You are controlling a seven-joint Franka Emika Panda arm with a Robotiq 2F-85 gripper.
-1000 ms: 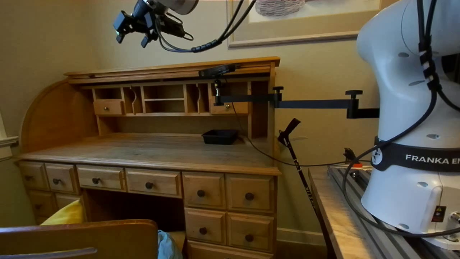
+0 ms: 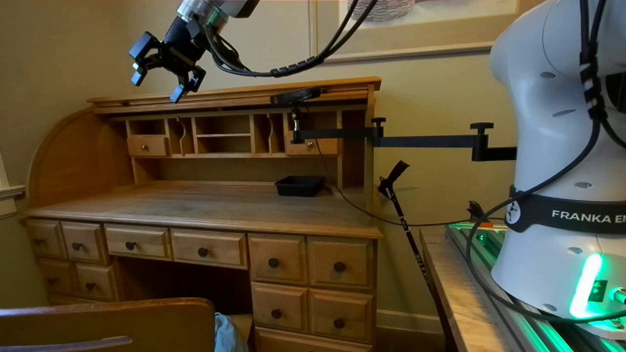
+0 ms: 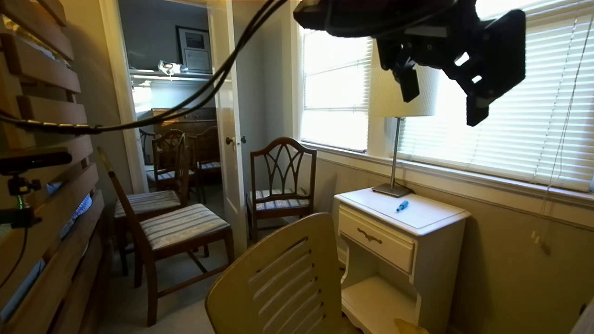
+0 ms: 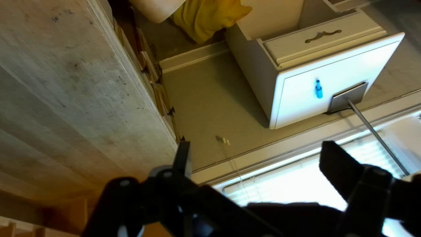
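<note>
My gripper hangs high in the air, above the left part of the roll-top desk's hutch as exterior view 1 shows it. Its fingers stand wide apart with nothing between them, which the wrist view also shows. On the wooden desk, a black tray sits toward the right; its inside is mostly hidden. A small blue object lies on the white nightstand, well away from the gripper. Something yellow and soft shows at the top of the wrist view.
A camera on a black bracket arm juts in front of the hutch. A wooden chair stands before the desk. Beside the nightstand's blue object rises a lamp. Most of the desktop is bare.
The gripper has come lower and a little left, tilting further downward. The yellow thing behind the chair is out of exterior view 1. Green light now shows on the robot's base.
</note>
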